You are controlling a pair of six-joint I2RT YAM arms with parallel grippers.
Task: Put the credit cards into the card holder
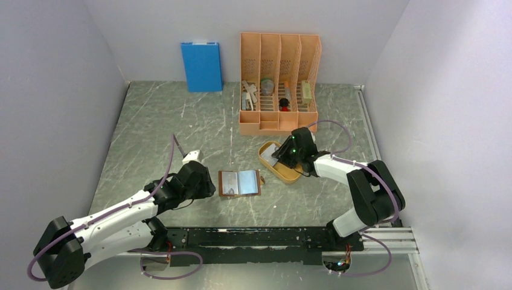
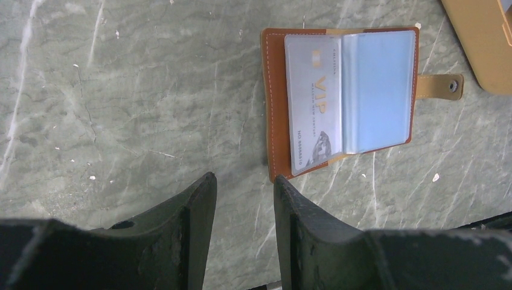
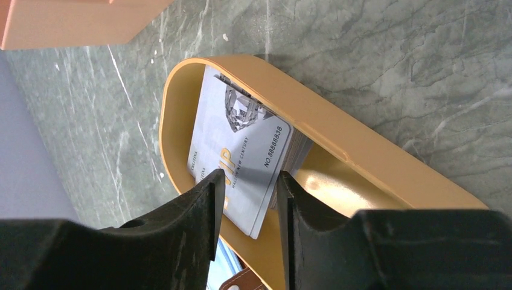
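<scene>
In the right wrist view a stack of silver credit cards (image 3: pixel 241 151) leans in one end of the tan tray (image 3: pixel 362 154). My right gripper is open over the stack, its fingers apart with the top card's lower corner showing between them. Whether either finger touches the card is hard to tell. The brown card holder (image 2: pixel 276 115) lies spread on the table, a silver VIP card (image 2: pixel 314 103) in its left sleeve and a pale blue sleeve (image 2: pixel 383 90) on its right. Just left of the holder, my left gripper has its fingers apart and nothing between them.
A peach compartment rack (image 1: pixel 278 125) with small items stands behind the tray. At the back left a blue panel (image 1: pixel 202 66) leans against the wall. Table space is free left of the holder and in front of the tray.
</scene>
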